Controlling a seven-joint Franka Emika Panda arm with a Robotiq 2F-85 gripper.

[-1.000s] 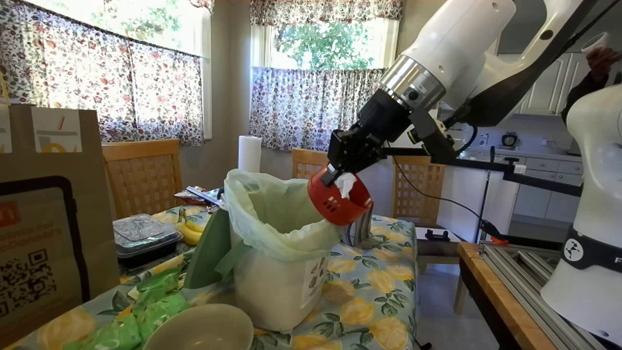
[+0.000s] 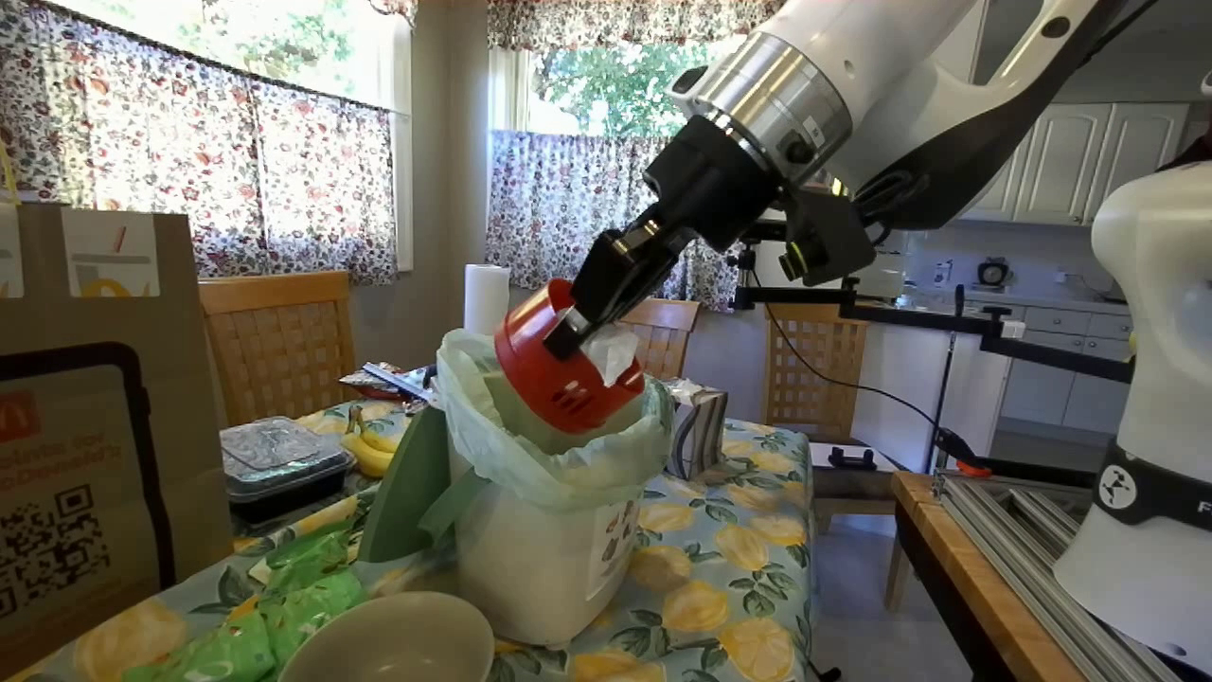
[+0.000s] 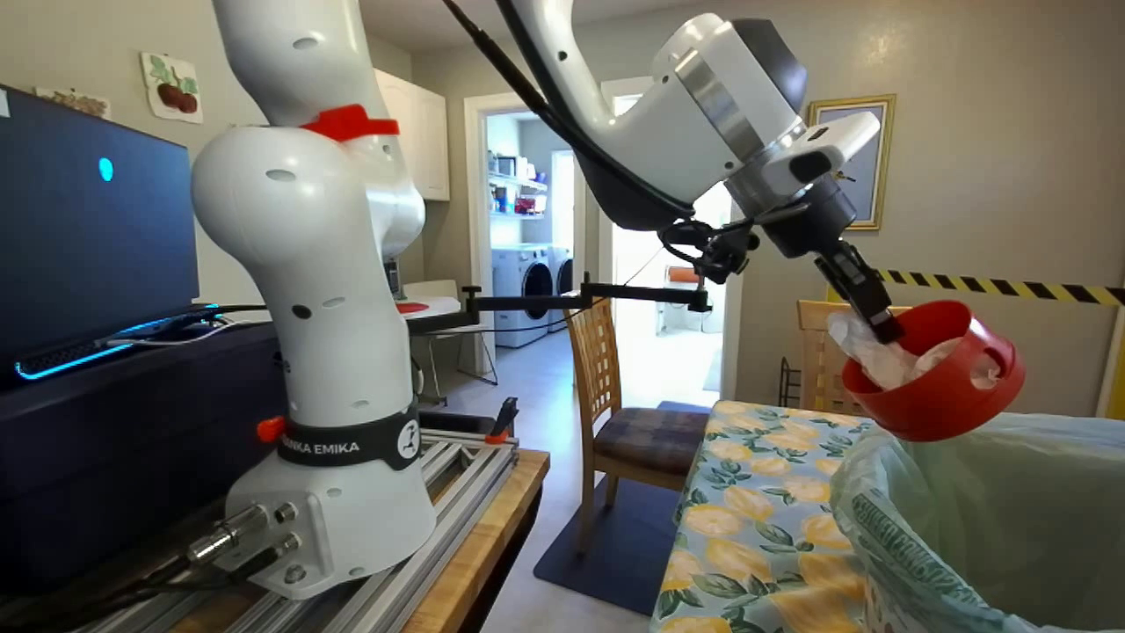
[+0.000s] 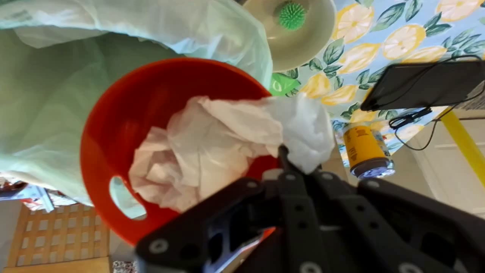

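A red container (image 3: 935, 396) with cut-out holes hangs tilted in the air, its rim at the fingertips of my gripper (image 2: 568, 335), which is shut on it. Crumpled white tissue (image 4: 200, 150) lies inside, and part of it drapes over the rim beside the fingers in the wrist view. Below stands a white bin (image 2: 528, 563) lined with a pale green bag (image 2: 534, 483). The container is over the bag's opening in exterior view 1. How the fingers grip the rim is partly hidden by the tissue.
A beige bowl (image 2: 392, 642) and green packets (image 2: 273, 619) sit at the bin's near side. A paper towel roll (image 2: 486, 297) and a striped box (image 2: 696, 430) stand behind it. Lemon-print cloth (image 3: 754, 512) covers the table, clear toward the robot.
My gripper has carried the red container left, from beside the bin to above its opening. Container and tissue have moved along with it, and the arm is more tilted.
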